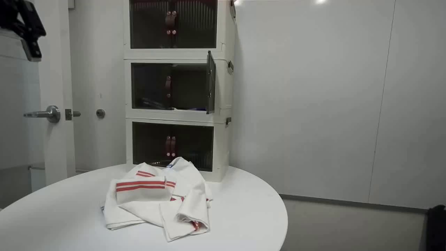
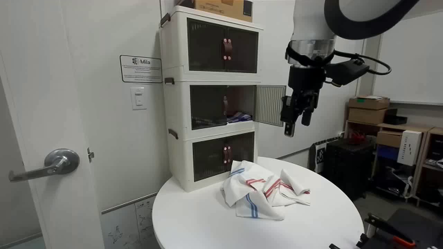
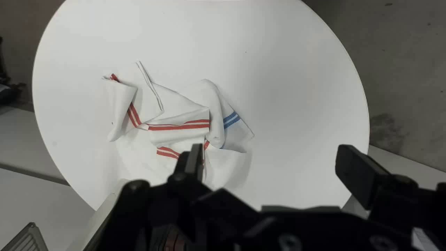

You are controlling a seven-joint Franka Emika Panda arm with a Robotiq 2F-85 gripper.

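Crumpled white cloth with red and blue stripes (image 2: pixel 254 207) lies in a loose heap on the round white table (image 3: pixel 292 83). In exterior view 1 the heap (image 1: pixel 142 196) rests in front of the stacked cabinet. High above the table, to the right of the cabinet in exterior view 2, my gripper (image 2: pixel 298 125) points downward, clear of the cloth. Its two fingers stand wide apart in the wrist view, the gripper open with part of the cloth and bare tabletop visible between them. Part of the cloth (image 3: pixel 179 136) is hidden behind the left finger.
A cabinet (image 1: pixel 221 150) of three stacked units stands at the table's back. The middle unit's right door (image 2: pixel 270 105) is swung open, with blue-and-white fabric (image 2: pixel 238 117) inside. Bare tabletop surrounds the cloth. A room door (image 2: pixel 50 124) stands at the left.
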